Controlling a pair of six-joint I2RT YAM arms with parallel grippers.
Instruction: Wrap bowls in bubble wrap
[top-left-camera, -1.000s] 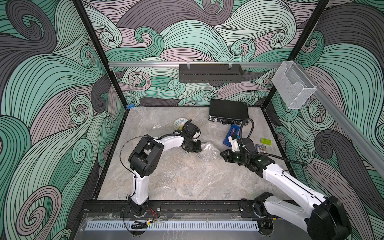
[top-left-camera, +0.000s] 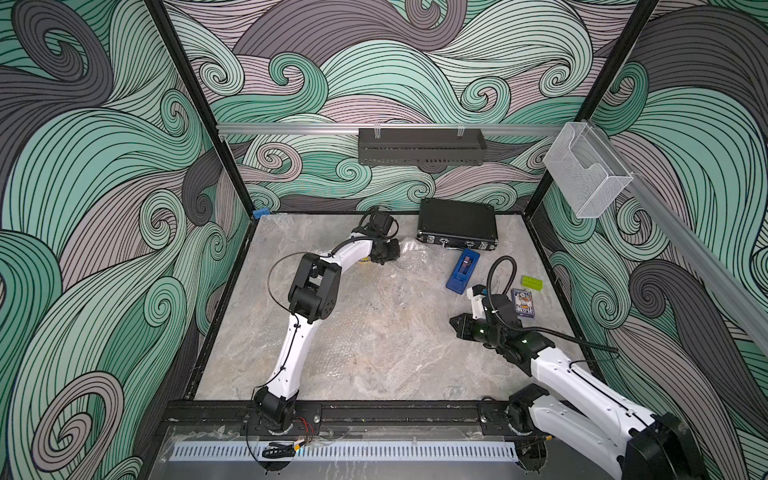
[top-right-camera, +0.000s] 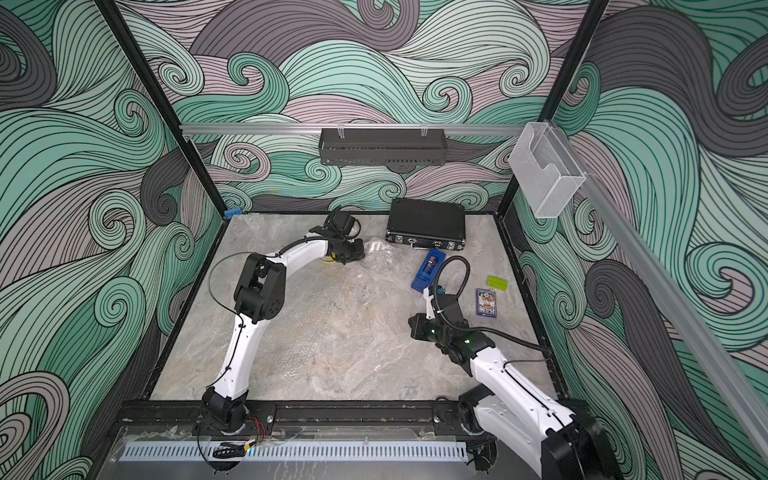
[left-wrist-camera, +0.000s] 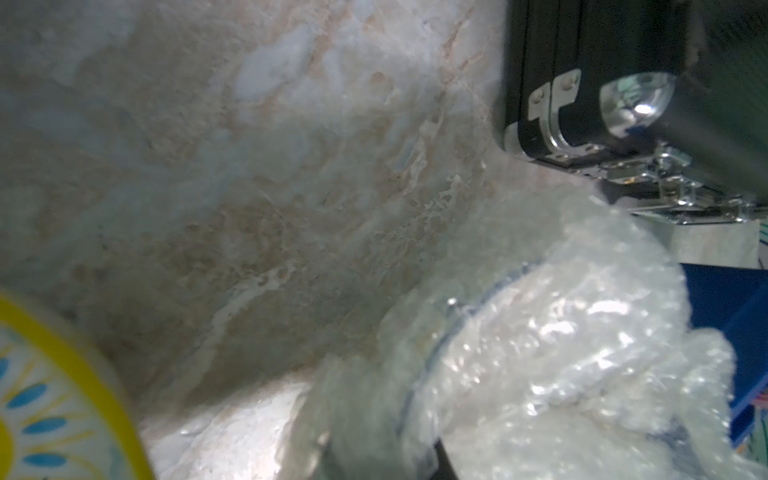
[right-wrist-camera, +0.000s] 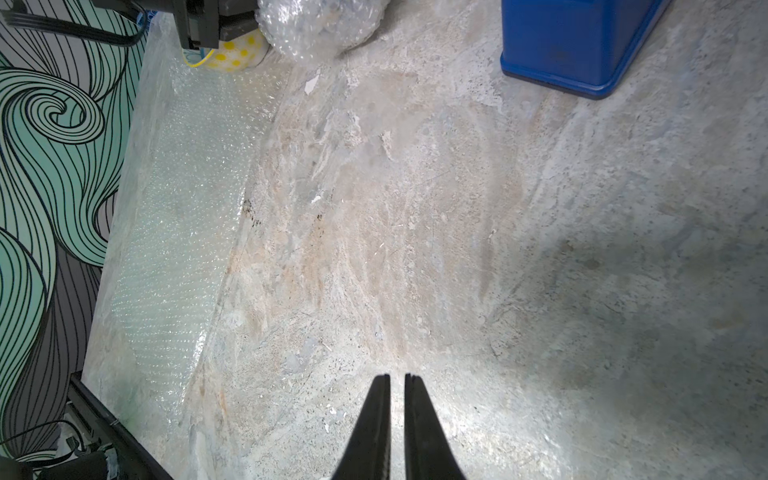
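A crumpled bubble wrap bundle (top-left-camera: 413, 249) (left-wrist-camera: 560, 336) is at my left gripper (top-left-camera: 392, 252), near the back centre. Its fingertips are mostly hidden by the wrap in the left wrist view, so I cannot tell their grip. A bowl with yellow rim and pattern (left-wrist-camera: 72, 400) (right-wrist-camera: 236, 54) sits beside the bundle, largely hidden by the left arm from above. A flat sheet of bubble wrap (right-wrist-camera: 184, 240) lies on the table's front-left area. My right gripper is shut with nothing between its fingers, over bare table at the right.
A black case (top-left-camera: 456, 220) stands at the back, a blue box (top-left-camera: 457, 280) in front of it. A green block (top-left-camera: 531, 282) and a card deck (top-right-camera: 485, 302) lie at the right. The middle and front of the table are largely clear.
My left gripper has moved toward the back with the bundle, now covering the bowl from above. The right arm moved back to the right and toward the front over the past second.
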